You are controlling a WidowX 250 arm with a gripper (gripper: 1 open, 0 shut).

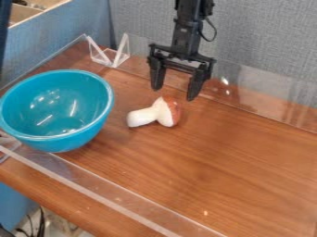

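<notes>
A toy mushroom [154,113] with a white stem and pinkish-red cap lies on its side on the wooden table [229,176], right of a turquoise bowl [56,111]. My black gripper [175,90] hangs above and behind the mushroom, fingers apart and pointing down, with nothing between them. The bowl sits at the table's left side.
Clear plastic edging runs along the back and front-left of the table. A clear plastic bracket [109,54] stands at the back-left corner, and padded grey walls rise behind. The right half of the table is clear.
</notes>
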